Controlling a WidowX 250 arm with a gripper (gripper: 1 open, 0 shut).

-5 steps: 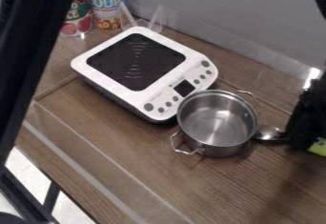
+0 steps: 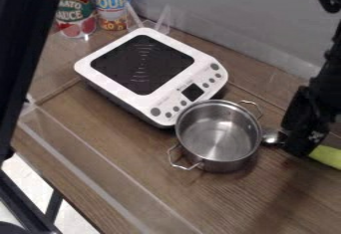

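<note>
A steel pot with two handles sits on the wooden counter, just in front of a white induction cooktop. My black gripper is at the right edge, low beside the pot, over a yellow-green object and near a metal utensil end. Its fingers are dark and partly cut off, so their spacing is hard to make out.
A tomato sauce can and an alphabet soup can stand at the back left, behind a clear barrier. The counter is bare at the front. A wall runs along the back.
My gripper has shifted slightly at the right, uncovering more of the yellow-green object. The pot has shifted slightly to the left and toward the front, while the cooktop has stayed in place.
</note>
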